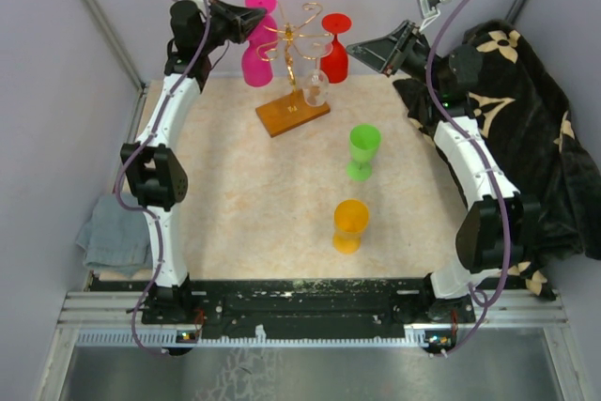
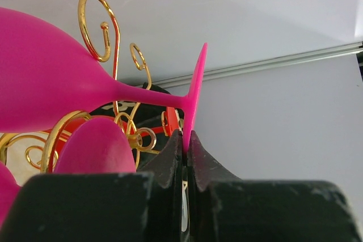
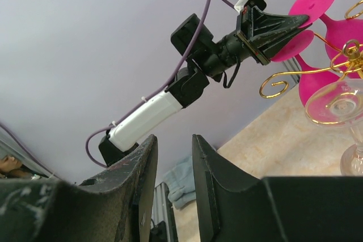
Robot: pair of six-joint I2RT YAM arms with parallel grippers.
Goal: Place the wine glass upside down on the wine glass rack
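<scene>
My left gripper is shut on the foot of an upside-down pink wine glass (image 2: 57,77) at the gold rack (image 2: 94,26), whose wooden base (image 1: 291,113) stands at the back. A second pink glass (image 1: 257,67) hangs lower on it. A red glass (image 1: 335,60) and a clear glass (image 1: 315,88) hang on the right side. My right gripper is open and empty, to the right of the red glass in the top view.
A green glass (image 1: 364,145) and an orange glass (image 1: 351,222) stand upright on the table. A dark patterned cloth (image 1: 545,157) lies at right, a grey cloth (image 1: 113,237) at left. The table's left middle is clear.
</scene>
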